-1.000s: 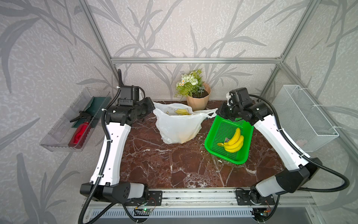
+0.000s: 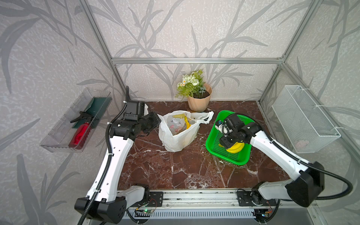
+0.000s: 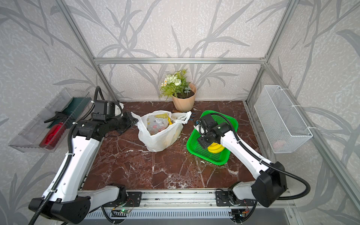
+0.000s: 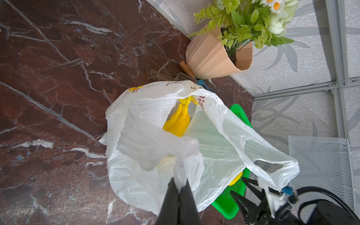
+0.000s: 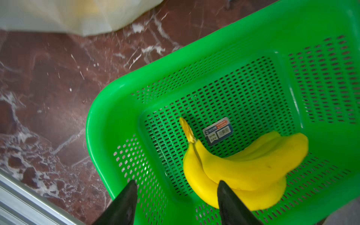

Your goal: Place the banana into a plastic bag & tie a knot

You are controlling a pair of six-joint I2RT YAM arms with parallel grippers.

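Observation:
A white plastic bag [image 2: 176, 138] stands mid-table with yellow bananas [image 4: 178, 121] inside. My left gripper is shut on the bag's near handle, holding it up at the bag's left side. The other handle [image 2: 204, 117] flops to the right, free. A bunch of bananas [image 5: 247, 168] lies in the green basket [image 5: 112, 93], stem toward the bag. My right gripper hangs open over this bunch, nothing between its fingers.
A flowerpot [image 2: 198, 103] stands behind the bag, with small tools partly hidden beside it. A clear bin [image 2: 52, 144] hangs on the left wall and a wire basket [image 2: 307, 127] on the right. The front of the table is mostly clear.
My right gripper has left the bag's right handle and moved down over the bananas in the basket. The left gripper came rightward, and the bag settled with its mouth more open.

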